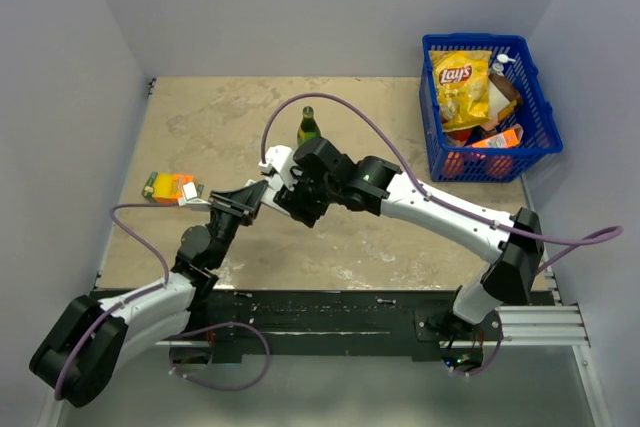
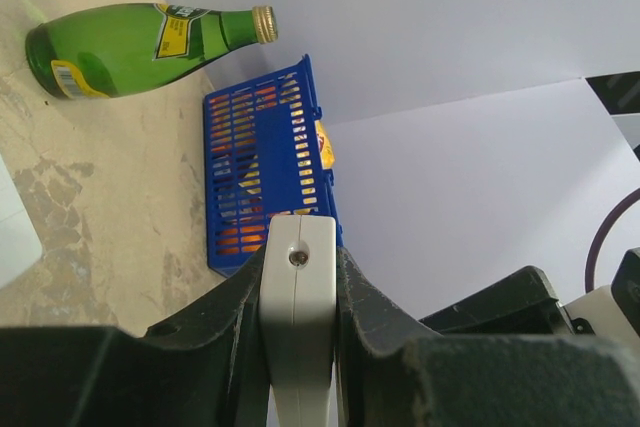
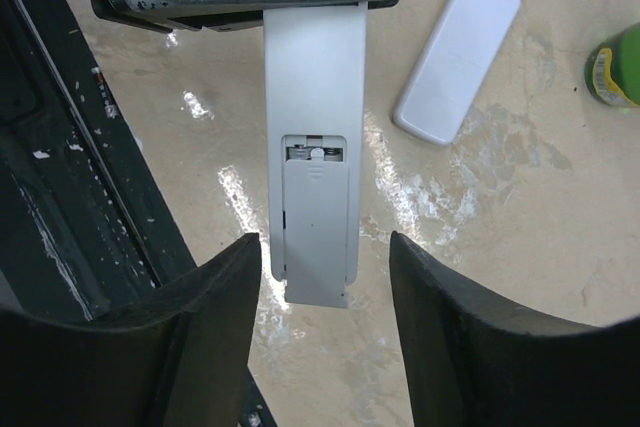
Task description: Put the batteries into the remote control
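Observation:
My left gripper (image 1: 255, 197) is shut on the white remote control (image 2: 298, 297). In the right wrist view the remote (image 3: 315, 67) hangs from those fingers, back showing, with its battery cover (image 3: 316, 227) slid partly out past the end and metal parts visible in the slot at its top. My right gripper stands part open around that lower end; contact with it is not clear. A white slab lies on the table beside the remote, also at the edge of the left wrist view.
A green bottle (image 1: 308, 130) stands behind the grippers. A blue basket (image 1: 542, 127) of snacks is at the back right. An orange and green pack (image 1: 170, 185) lies on the left. Bare tabletop (image 1: 210, 117) fills the back left.

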